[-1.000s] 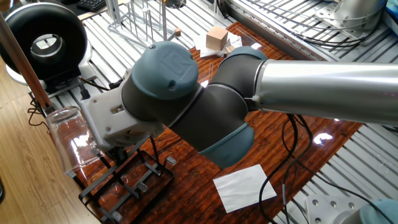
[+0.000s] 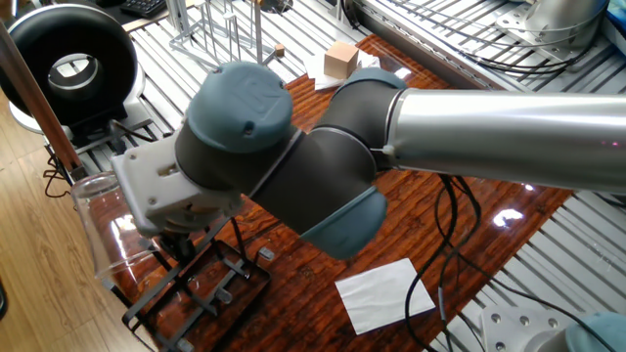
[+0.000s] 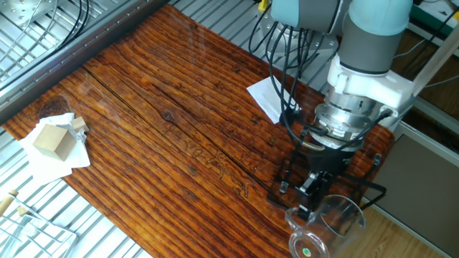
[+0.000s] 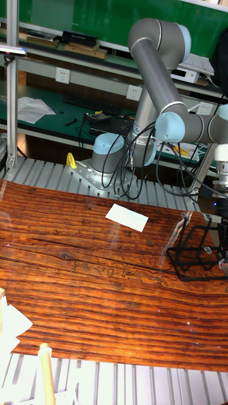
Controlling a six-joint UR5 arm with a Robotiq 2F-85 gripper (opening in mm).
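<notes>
A clear glass mug (image 3: 337, 226) is at the table's right end in exterior view 2, its handle (image 3: 292, 219) turned toward the dark gripper (image 3: 308, 201). The gripper's fingers are close beside the handle; whether they touch it or grip it cannot be made out. In exterior view 1 the same mug (image 2: 98, 230) shows left of the pale wrist housing, which covers most of the gripper. Below the gripper stands a black wire rack (image 2: 223, 295). Exterior view 3 shows the rack (image 4: 196, 260) at the right edge, with the fingers largely out of sight.
White paper (image 3: 270, 99) lies flat on the wooden table (image 3: 165, 143). A wooden block (image 3: 54, 142) sits on more paper at the far left corner. Loose cables (image 2: 452, 235) hang from the arm. The table's middle is clear.
The wrist and gripper housing have shifted slightly left in exterior view 1, closer over the mug. The mug appears almost unmoved; the rack and paper are where they were.
</notes>
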